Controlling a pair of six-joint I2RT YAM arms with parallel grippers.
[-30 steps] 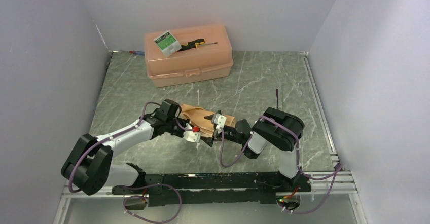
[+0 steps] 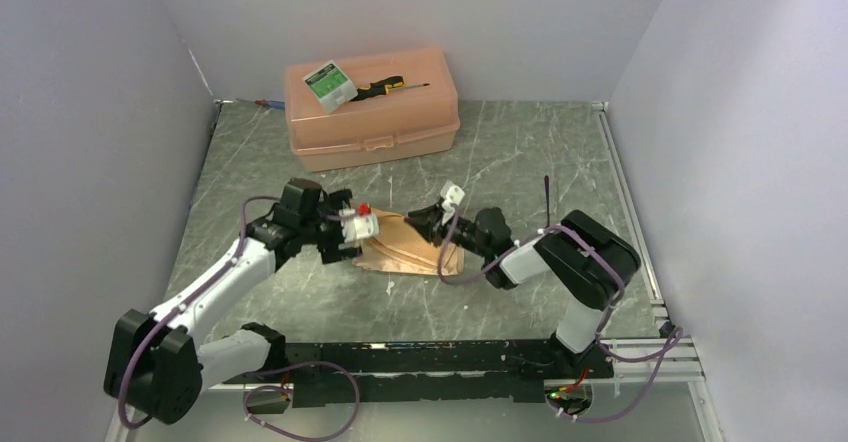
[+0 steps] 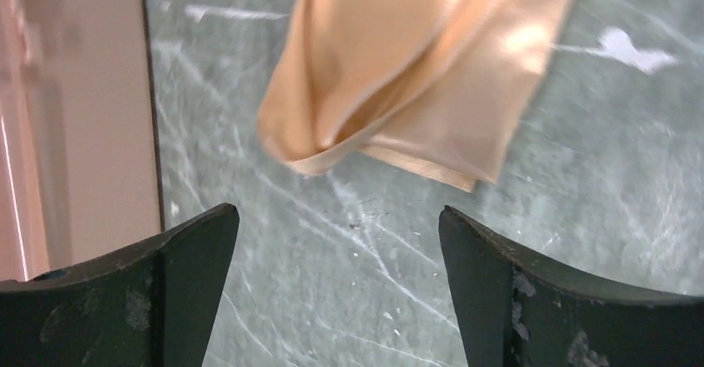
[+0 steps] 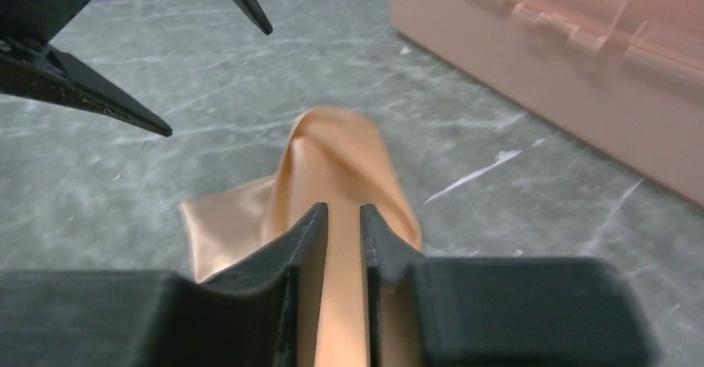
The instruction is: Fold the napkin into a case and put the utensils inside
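Observation:
The folded peach napkin (image 2: 400,252) lies on the marble table, with a raised, creased fold at one end (image 3: 307,110) and a flatter layer beside it (image 3: 465,110). My left gripper (image 2: 345,224) is over the napkin's left end, open, with empty table between its fingers in the left wrist view. My right gripper (image 2: 432,220) is above the right part of the napkin; in the right wrist view its blurred fingertips stand a small gap apart over the cloth, part open, with nothing visibly held. No utensils can be clearly told on the napkin.
A pink toolbox (image 2: 375,127) at the back carries a screwdriver (image 2: 380,88) and a green-labelled white box (image 2: 330,85). A thin dark stick (image 2: 547,192) lies at the right. Table around the napkin is mostly clear; walls enclose three sides.
Both grippers have moved back from the napkin's front, the left up and to the left, the right up and to the right, uncovering more of the cloth.

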